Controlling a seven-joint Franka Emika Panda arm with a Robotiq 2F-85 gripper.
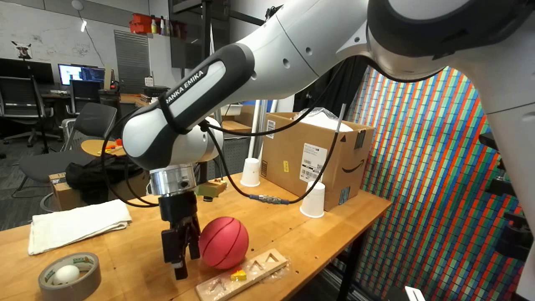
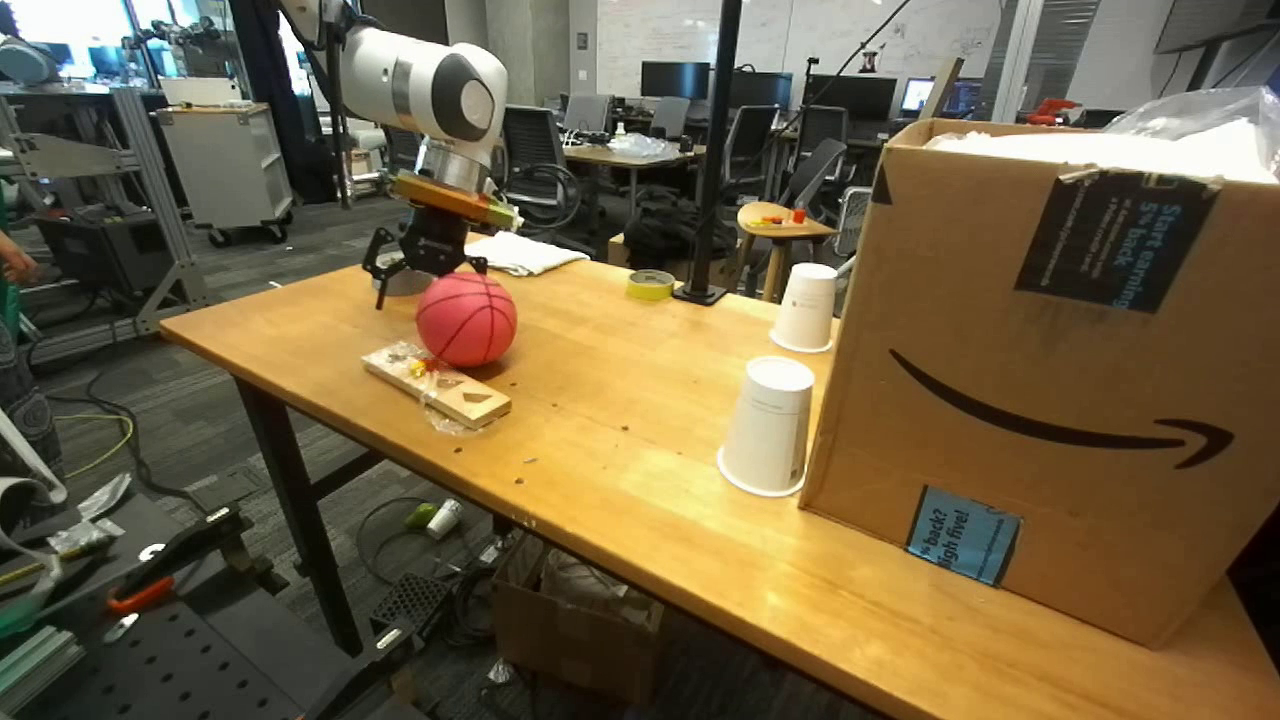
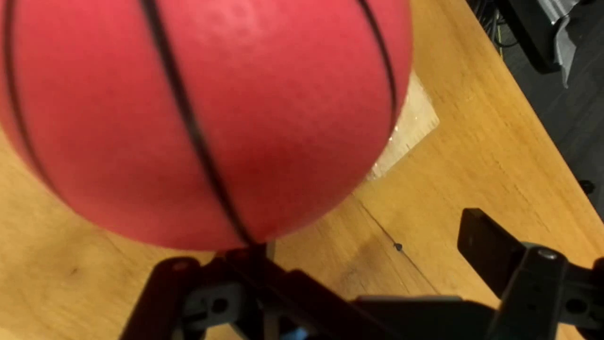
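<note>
A pink-red ball (image 1: 223, 243) with black basketball lines rests on the wooden table, against or just beside the near end of the wooden board. My black gripper (image 1: 187, 263) points down close to the ball's left side in exterior view 1. In the wrist view the gripper is open, its fingers wide apart with only bare tabletop visible between them. The ball (image 3: 209, 119) fills the upper left there, overlapping the tip of the left finger; whether they touch I cannot tell. Exterior view 2 shows the ball (image 2: 467, 319) partly covering one finger.
Beside the ball lies a wooden board (image 1: 261, 266) with cut-outs and a small yellow piece (image 1: 238, 275). A tape roll (image 1: 85, 283) surrounds a white ball (image 1: 67, 274); a folded cloth (image 1: 77, 225) lies behind. Two cups (image 2: 768, 426) stand by a large carton (image 2: 1032, 396).
</note>
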